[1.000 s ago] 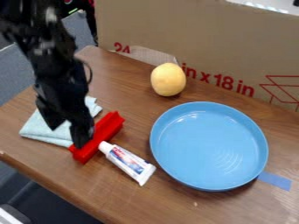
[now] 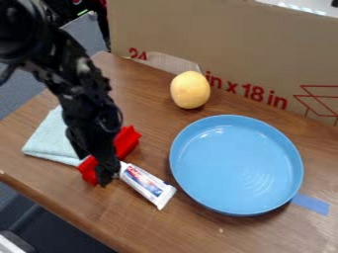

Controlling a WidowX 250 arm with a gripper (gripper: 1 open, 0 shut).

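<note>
My black gripper (image 2: 106, 170) is low at the left of the camera view, its fingers down over a red object (image 2: 126, 141) and beside the cap end of a white toothpaste tube (image 2: 150, 187). The fingers are open; whether anything sits between them is hard to see. A folded pale cloth (image 2: 49, 143) lies left of the red object, partly behind the arm.
A blue plate (image 2: 236, 166) fills the right of the wooden table (image 2: 172, 227). A yellow round object (image 2: 191, 90) stands at the back, in front of a cardboard box (image 2: 235, 44). The table's near left edge drops to a dark floor.
Over the last second my gripper has come down and a little toward the front, onto the red object near the tube's cap. The objects on the table look unmoved.
</note>
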